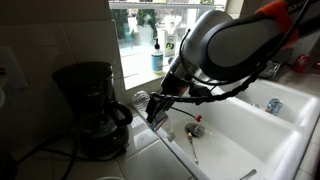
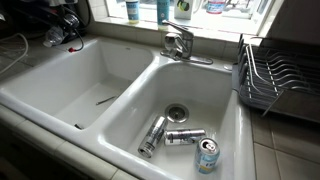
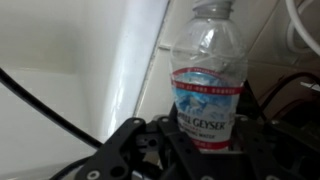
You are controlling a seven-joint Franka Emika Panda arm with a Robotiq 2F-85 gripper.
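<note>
A clear plastic water bottle with a red, white and blue label point(image 3: 207, 95) lies between the black fingers of my gripper in the wrist view, its neck pointing away. The gripper is shut on it. Exterior view 1 has the gripper point(image 1: 168, 104) over the counter-side rim of the sink, near the coffee maker, with part of the bottle point(image 1: 157, 117) showing below it. At the upper left of exterior view 2, the bottle point(image 2: 54, 37) appears small beside the left basin.
A black coffee maker point(image 1: 102, 112) stands on the tiled counter left of the sink. Several cans, including a blue one point(image 2: 207, 155), are in the right basin point(image 2: 182, 95). A dish rack point(image 2: 272, 75) sits to its right. Soap bottles point(image 1: 157, 58) line the windowsill.
</note>
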